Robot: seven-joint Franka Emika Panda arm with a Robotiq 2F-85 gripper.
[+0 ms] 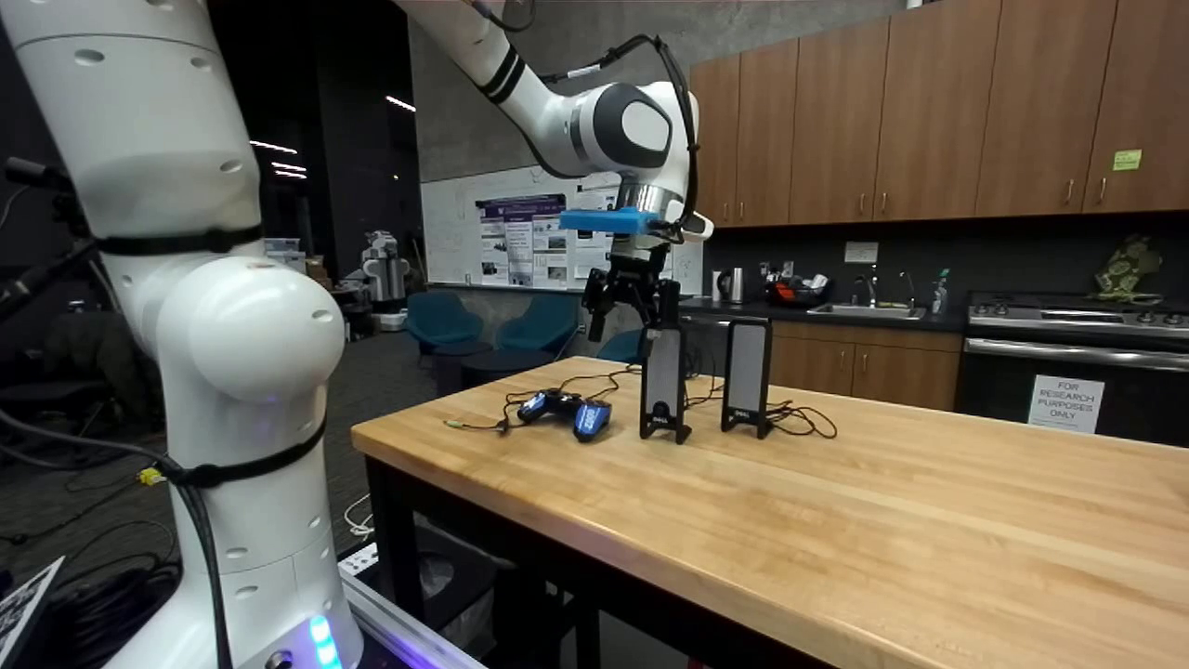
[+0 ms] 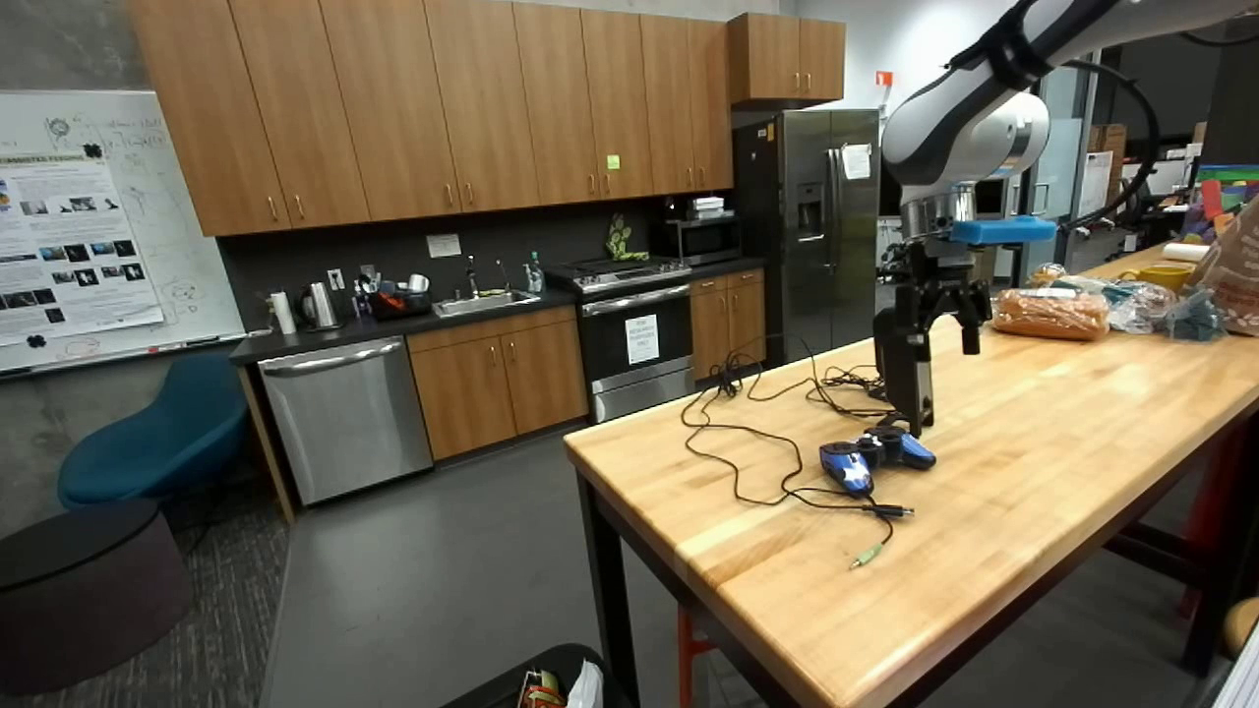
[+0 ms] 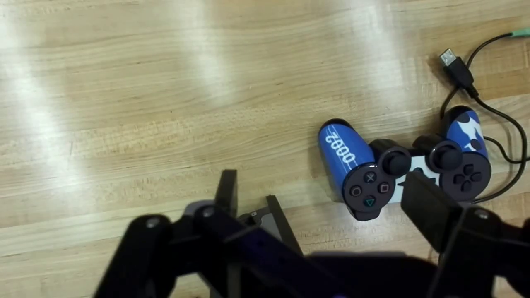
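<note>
My gripper [image 1: 633,317] hangs over the wooden table with its fingers wide apart and nothing held. Just under it in exterior view 1 stands an upright grey-and-black speaker [image 1: 664,385], its top close to one finger; whether they touch I cannot tell. A second, matching speaker [image 1: 747,373] is upright to its right. On the tabletop lies a blue-and-black game controller [image 3: 355,164], which in the wrist view sits partly behind the right finger [image 3: 428,211]. Only the lower part of a speaker [image 3: 271,223] shows there, low between the fingers.
Black cables [image 2: 755,435] spread around the controller and speakers, with a USB plug [image 3: 458,72] and a green audio plug [image 2: 867,556]. Bagged items [image 2: 1050,313] lie at the table's far end. The tabletop [image 1: 892,513] to the speakers' right is broadly clear.
</note>
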